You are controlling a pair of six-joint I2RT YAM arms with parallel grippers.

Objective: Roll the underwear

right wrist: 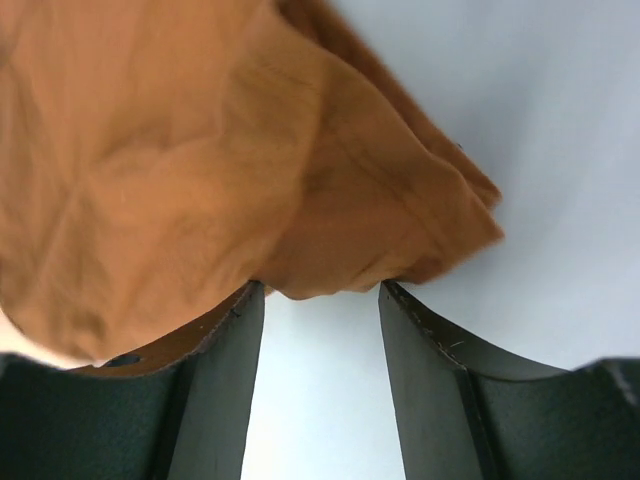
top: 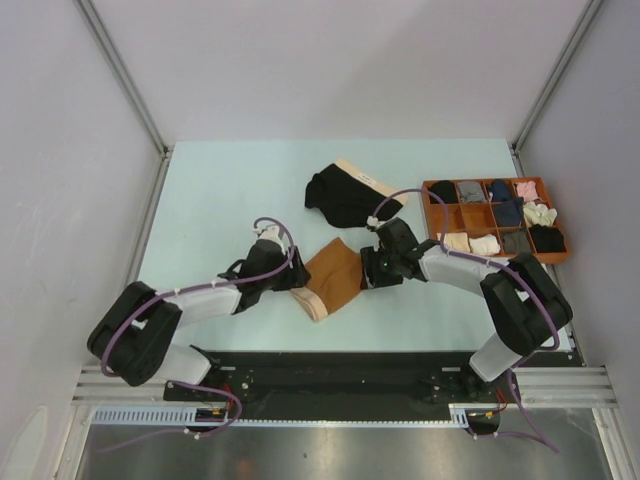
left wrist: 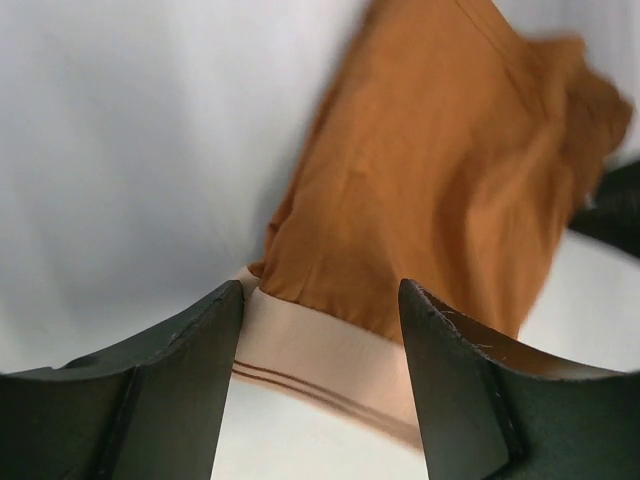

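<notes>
The brown underwear point(top: 334, 270) with its pale waistband lies crumpled on the pale table between my grippers. At its left, waistband end, my left gripper point(top: 293, 272) is down with fingers part open; in the left wrist view, waistband and a brown fold lie between the fingertips. At its right edge is my right gripper point(top: 367, 270); in the right wrist view, a brown fold point(right wrist: 360, 200) lies at and between its part-open fingertips point(right wrist: 230, 330). Whether either grips the cloth is unclear.
A dark garment point(top: 350, 197) with a pale band lies at the back. An orange divided organizer point(top: 430, 215) of folded clothes stands at the back right. The table's left and front areas are clear.
</notes>
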